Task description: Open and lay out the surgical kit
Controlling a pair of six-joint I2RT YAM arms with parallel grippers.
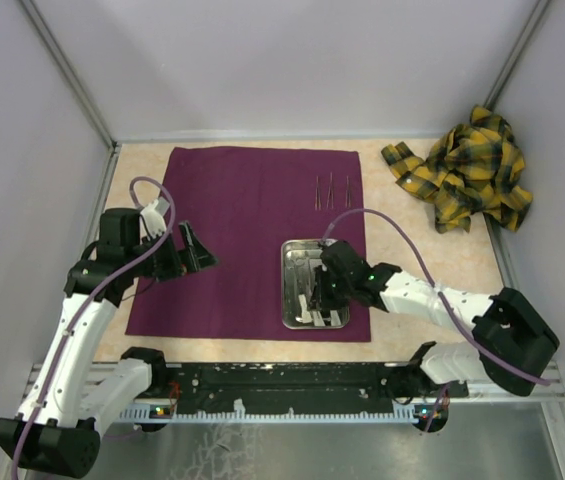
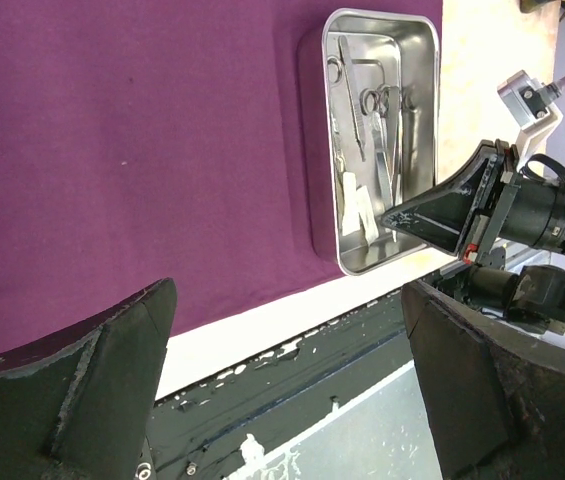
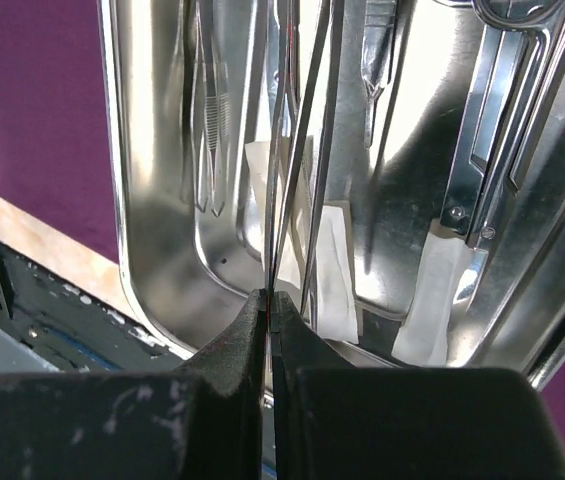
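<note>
The steel tray (image 1: 290,255) holding scissors, tweezers and white-wrapped pieces (image 2: 350,200) sits at the right of the purple cloth (image 1: 232,240). My right gripper is shut over the tray, with long thin steel shafts (image 3: 299,150) rising from behind its fingertips in the right wrist view; whether these are between the fingers I cannot tell. My left gripper (image 1: 195,248) stands open over the left of the cloth, nothing between its fingers. Three slender instruments (image 1: 331,192) lie in a row near the cloth's back right corner.
A yellow and black plaid cloth (image 1: 472,170) is bunched at the back right of the table. The middle and left of the purple cloth are bare. The pale table edge (image 1: 222,349) runs along the front.
</note>
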